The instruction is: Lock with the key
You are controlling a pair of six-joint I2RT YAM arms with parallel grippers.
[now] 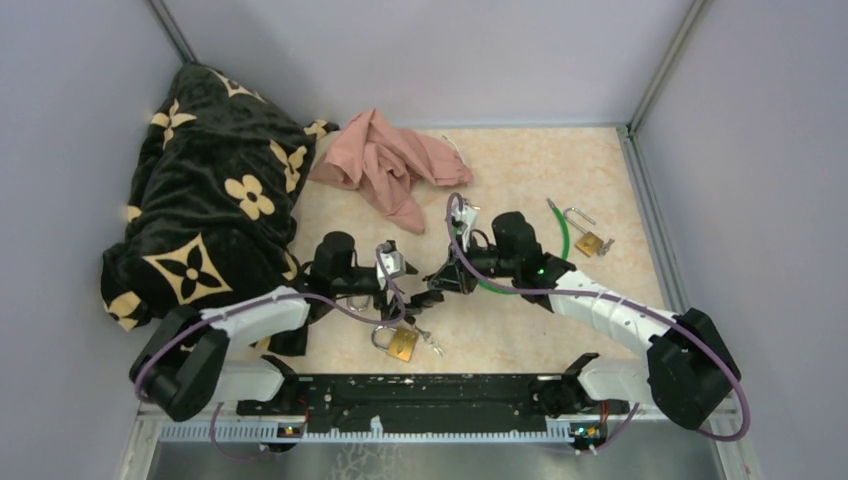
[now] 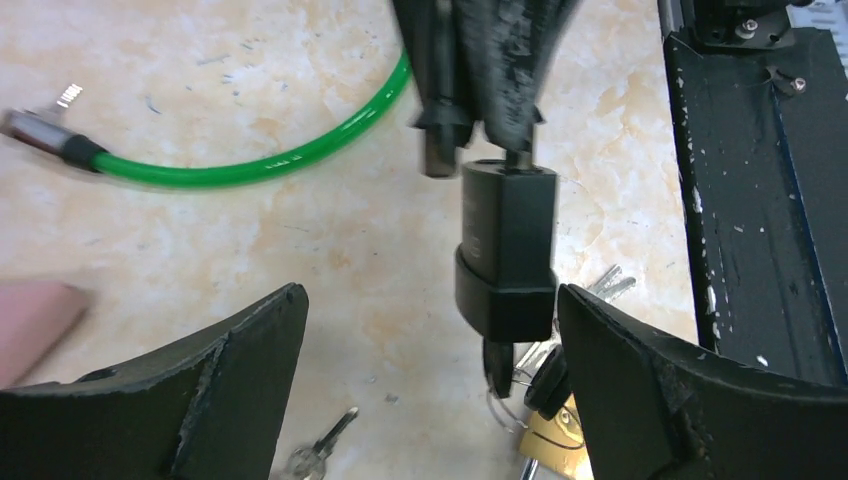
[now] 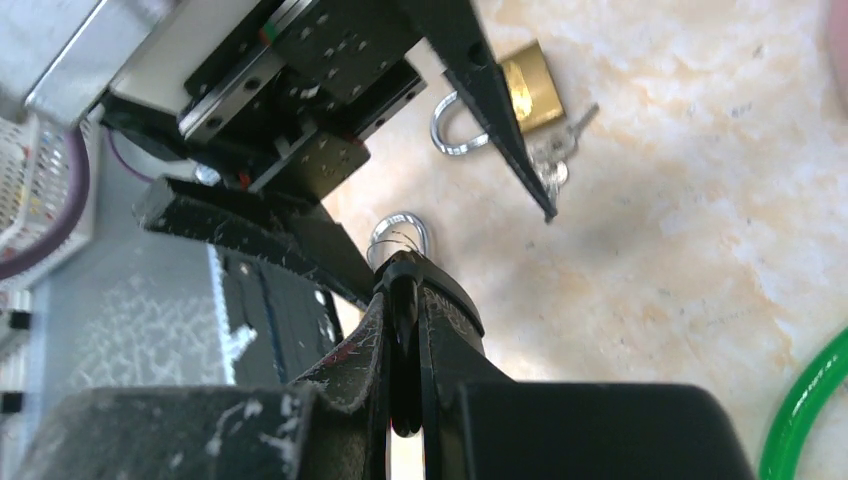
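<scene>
My right gripper (image 1: 450, 280) is shut on a black cylindrical lock body (image 2: 505, 245), held raised at the centre, with a thin wire loop hanging below it in the left wrist view. My left gripper (image 1: 395, 290) stands open, its fingers either side of and just short of that black piece. A brass padlock (image 1: 403, 344) with keys (image 1: 434, 346) lies on the table beneath the grippers, also seen in the right wrist view (image 3: 535, 85).
A green cable (image 1: 560, 230) and a second padlock (image 1: 589, 243) with keys lie at the right. A pink cloth (image 1: 390, 160) is at the back, a dark patterned blanket (image 1: 210, 200) on the left. The table's right back is clear.
</scene>
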